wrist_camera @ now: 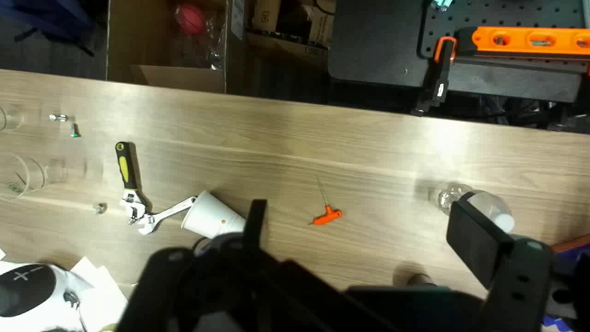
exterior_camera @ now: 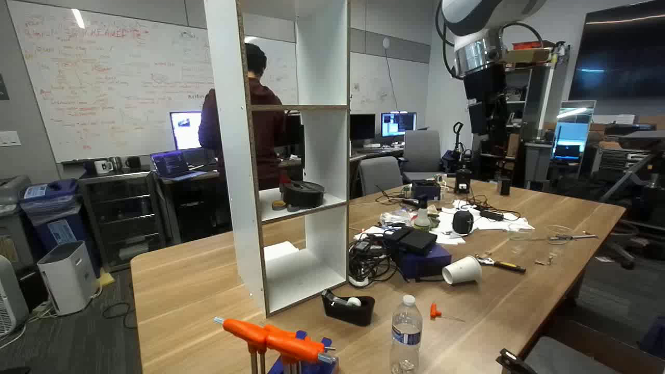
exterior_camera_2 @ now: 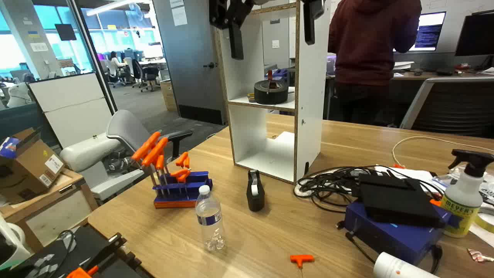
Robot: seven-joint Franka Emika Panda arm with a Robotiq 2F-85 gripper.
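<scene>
High above the table, my gripper is open, its two dark fingers (wrist_camera: 476, 243) wide apart with nothing between them. In the second exterior view those fingers (exterior_camera_2: 236, 44) hang at the top, in front of the shelf. Below the gap, a small orange T-handled hex key (wrist_camera: 327, 215) lies flat on the table. Its handle (exterior_camera_2: 301, 258) also shows near the bottom edge of the second exterior view. A clear water bottle (exterior_camera_2: 210, 220) stands upright, partly behind one finger in the wrist view. On its side lies a white cup (exterior_camera: 462, 270).
A tall white shelf (exterior_camera: 240, 187) holds a black tape roll (exterior_camera: 303, 194). Near it are a black tape dispenser (exterior_camera_2: 255, 190) and a blue rack (exterior_camera_2: 183, 187) of orange hex keys. Wrenches (wrist_camera: 126, 171), tangled cables (exterior_camera_2: 324, 185) and a blue box (exterior_camera_2: 389, 231) occupy other table areas.
</scene>
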